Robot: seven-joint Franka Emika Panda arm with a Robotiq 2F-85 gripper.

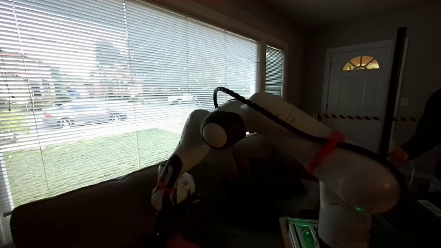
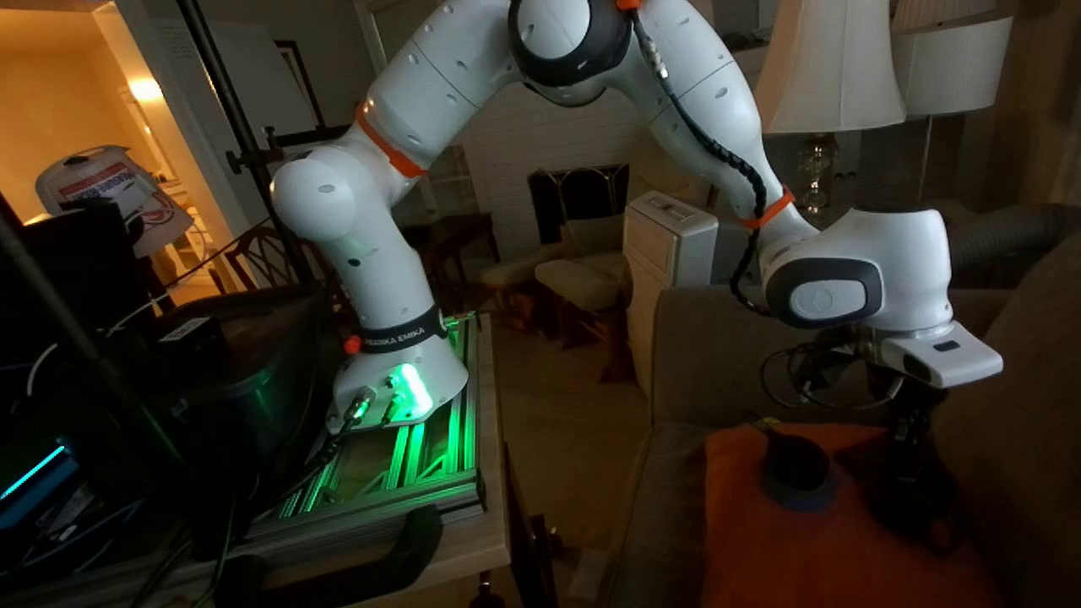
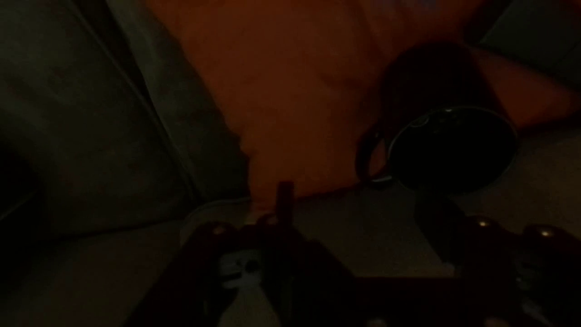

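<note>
A dark mug (image 3: 435,76) lies on its side on an orange cushion (image 3: 288,98), with its mouth facing the wrist camera and its handle to the left. My gripper stands open, its two dark fingers apart. In the wrist view, the right finger (image 3: 438,220) overlaps the lower edge of the mug's mouth; I cannot tell whether they touch. The left finger (image 3: 284,201) is left of the handle, over the cushion's edge. In exterior view 2 the gripper (image 2: 917,486) points down at the orange cushion (image 2: 745,552), its tips lost in shadow.
A round dark container (image 2: 795,471) sits on the cushion beside the gripper. The couch backrest (image 2: 1044,355) rises close to the hand. Against the window stands the couch (image 1: 82,206). A person (image 1: 428,124) is at the far right.
</note>
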